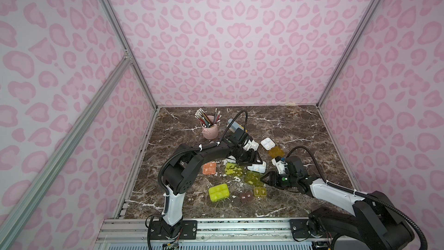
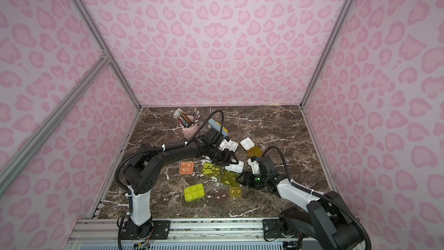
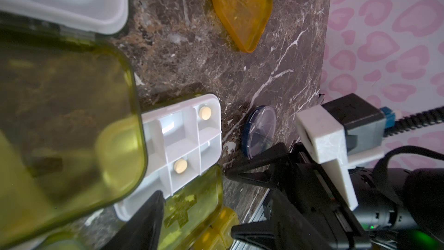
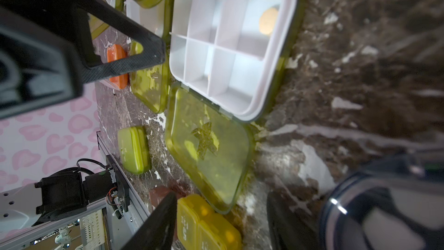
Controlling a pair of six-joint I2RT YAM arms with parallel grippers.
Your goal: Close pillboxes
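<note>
Several open pillboxes lie in the middle of the table. My left gripper (image 1: 249, 157) hangs over the white six-compartment pillbox (image 3: 178, 129) with round pills, its clear olive lid (image 4: 208, 157) lying flat toward the front. In the left wrist view its fingers are apart and empty. My right gripper (image 1: 270, 178) is just right of that pillbox and lid, also open with nothing between its fingertips. An orange pillbox (image 1: 209, 168) lies left of centre; a white pillbox (image 1: 267, 143) with amber lid (image 1: 276, 151) lies behind at the right.
A lime pillbox (image 1: 218, 192) and yellow pillbox (image 1: 260, 191) lie near the front. A pink pen cup (image 1: 210, 130) and a grey-blue stapler (image 1: 233, 124) stand behind. A round clear case (image 3: 259, 132) is by the right arm. The back of the table is mostly clear.
</note>
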